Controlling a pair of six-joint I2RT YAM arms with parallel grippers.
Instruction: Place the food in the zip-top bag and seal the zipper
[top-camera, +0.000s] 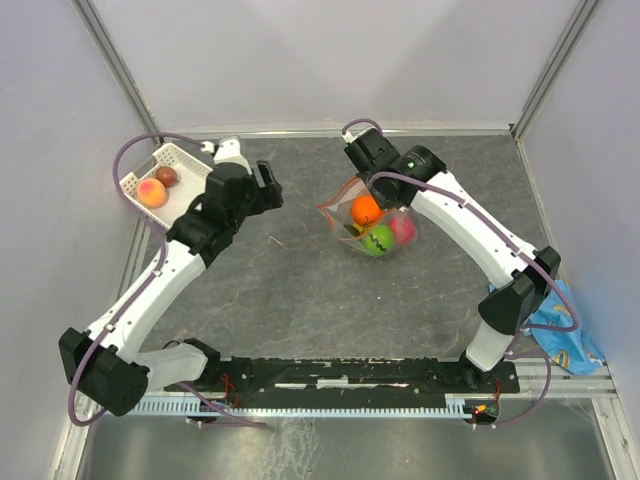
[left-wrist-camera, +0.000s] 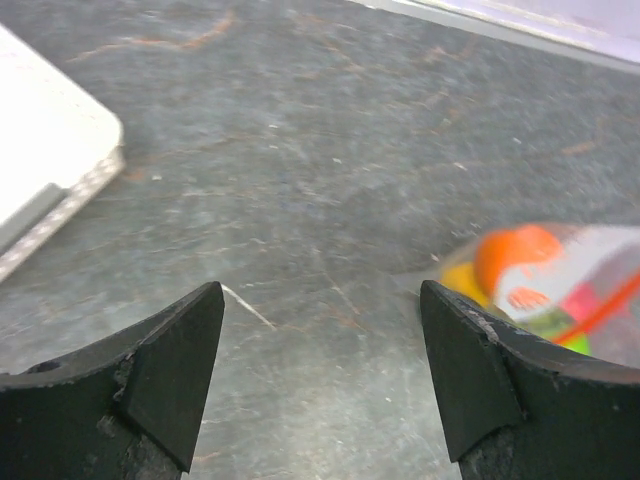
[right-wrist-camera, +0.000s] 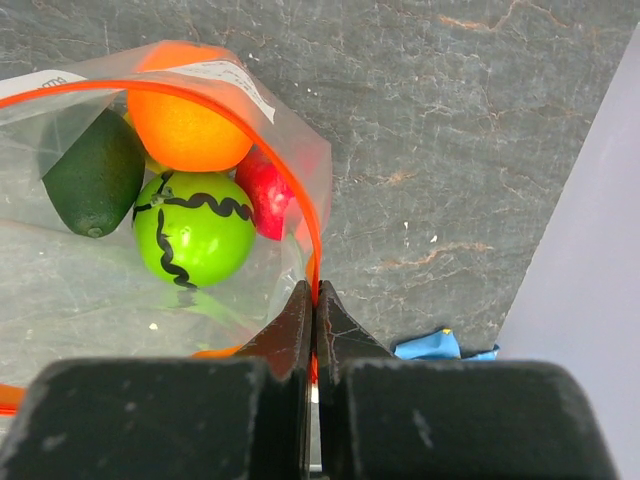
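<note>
The clear zip top bag (top-camera: 349, 222) with an orange rim lies right of centre. Inside are an orange (right-wrist-camera: 190, 120), a green ball with dark stripes (right-wrist-camera: 190, 230), a dark green avocado (right-wrist-camera: 95, 172), a pinkish-red fruit (right-wrist-camera: 262, 192) and something yellow (left-wrist-camera: 462, 280). My right gripper is shut on the bag's orange rim, at the side of its mouth. Between the basket and the bag, my left gripper (top-camera: 268, 186) stands open; only table shows between its fingers. At the left, the white basket (top-camera: 205, 170) holds a peach (top-camera: 152, 193) and a brownish-red fruit (top-camera: 166, 176).
A crumpled blue cloth or packet (top-camera: 570, 335) lies at the far right, near the right arm's base. Grey table (top-camera: 290, 290) is clear in front of the bag and behind it. White walls close off the back and sides.
</note>
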